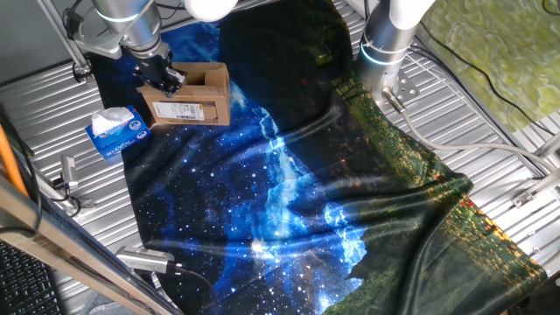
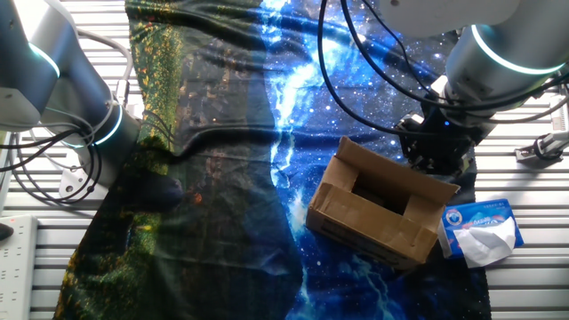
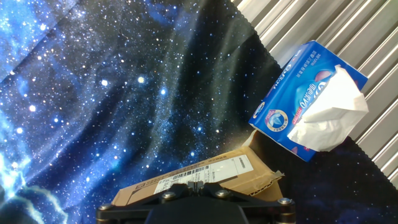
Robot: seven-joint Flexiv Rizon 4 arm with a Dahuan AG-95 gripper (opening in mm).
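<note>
An open brown cardboard box (image 1: 192, 112) with a white label stands at the upper left of the cloth in exterior view 1. Over its left side hangs my black gripper (image 1: 171, 87). In exterior view 2 the gripper (image 2: 437, 160) appears by the box's (image 2: 369, 219) upper right edge. Along the bottom of the wrist view, the gripper is shut, its fingertips together in front of the labelled side of the box (image 3: 258, 180). Nothing shows between them. The box's inside looks dark and mostly hidden.
A blue tissue box (image 1: 118, 135) with a white tissue sticking out stands close beside the cardboard box. Beneath lies a wrinkled galaxy-print cloth (image 1: 236, 201), its middle clear. My own arm's base (image 1: 381, 61) stands at the cloth's far edge.
</note>
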